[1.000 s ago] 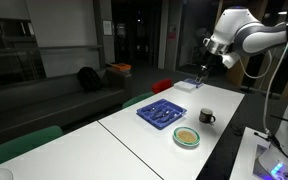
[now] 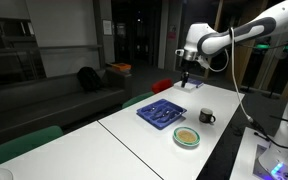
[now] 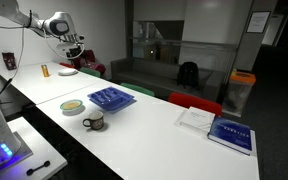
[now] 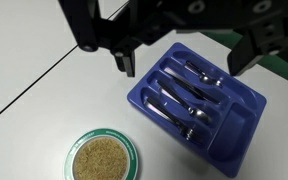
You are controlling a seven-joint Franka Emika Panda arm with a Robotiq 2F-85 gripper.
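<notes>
High above the table, my gripper [image 2: 185,77] hangs open and empty, its fingers [image 4: 248,55] far apart in the wrist view. Beneath it lies a blue cutlery tray [image 4: 235,130] with several forks, spoons and knives [image 4: 189,95] in its compartments; the same tray [image 2: 156,114] is near the table's middle in exterior view 1. A green-rimmed bowl [image 4: 102,155] with something brown and grainy in it sits beside the tray. Close to the bowl stands a dark mug [image 2: 207,116], also seen as a cup [image 3: 94,121] in the second exterior view.
A white box [image 3: 197,119] and a blue book or box [image 3: 231,135] lie at one end of the table. At the other end are an orange container [image 3: 45,71] and a white item [image 3: 67,71]. Chairs line the far edge; much tabletop is bare.
The arm has swung left in exterior view 1, bringing the gripper closer to the tray from above. Tray, bowl and mug have kept their places.
</notes>
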